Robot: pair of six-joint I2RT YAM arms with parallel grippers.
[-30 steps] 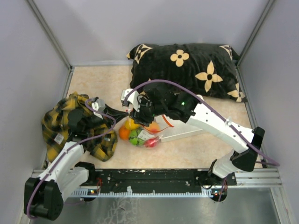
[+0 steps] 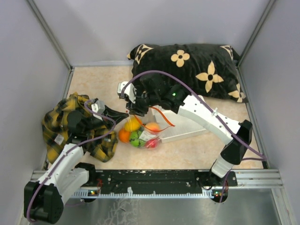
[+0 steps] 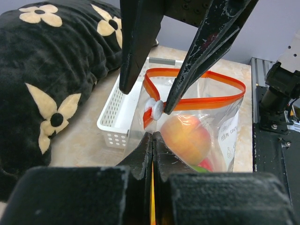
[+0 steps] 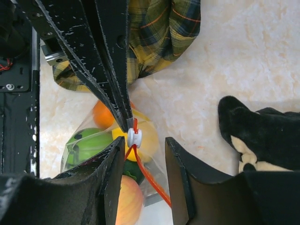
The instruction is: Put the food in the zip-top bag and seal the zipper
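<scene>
The clear zip top bag (image 3: pixel 220 126) stands with its mouth edged by an orange zipper strip (image 3: pixel 211 103), its opening gaping. Inside lie a yellow fruit (image 2: pixel 132 124), an orange (image 2: pixel 124 135), a peach (image 2: pixel 153 127) and green and red pieces. A white slider (image 4: pixel 134 138) sits near one end of the strip. My left gripper is shut, its tips against the bag's edge beside the slider; whether thin film lies between them is hidden. My right gripper is open, its fingers on either side of the slider and strip, the slider nearer one finger.
A white basket (image 2: pixel 180 127) stands behind and right of the bag. Plaid cloth (image 2: pixel 61 126) lies at the left, and a dark flowered pillow (image 2: pixel 187 65) fills the back. Bare table (image 2: pixel 197 154) shows at the front right.
The right arm's elbow has swung left over the last second. Its gripper shifted slightly left and back, still around the slider area. The left arm and the bag look unmoved.
</scene>
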